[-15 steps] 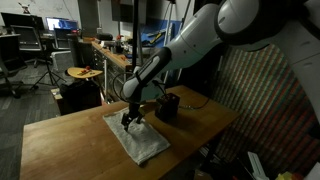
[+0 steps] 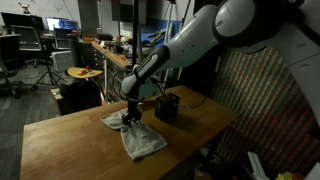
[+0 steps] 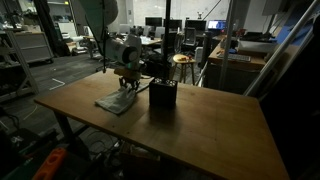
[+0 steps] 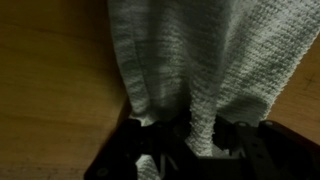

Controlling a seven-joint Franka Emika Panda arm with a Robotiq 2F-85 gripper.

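Note:
A light grey cloth (image 2: 144, 142) lies on the wooden table, spread toward the near side and partly hidden behind my gripper (image 2: 131, 120). In the wrist view, a raised fold of the cloth (image 4: 205, 85) runs down between the fingers, and my gripper is shut on it. The other exterior view has my gripper (image 3: 127, 86) low over the cloth (image 3: 117, 101), pointing down. Much of the cloth still rests on the tabletop around the pinched fold.
A black box (image 3: 163, 93) stands on the table beside the cloth. Bare tabletop (image 3: 225, 125) stretches away on the box's other side. Chairs and desks with monitors fill the background, off the table.
The cloth has drawn in around my gripper, and its near part looks narrower and more bunched. My arm has shifted only slightly.

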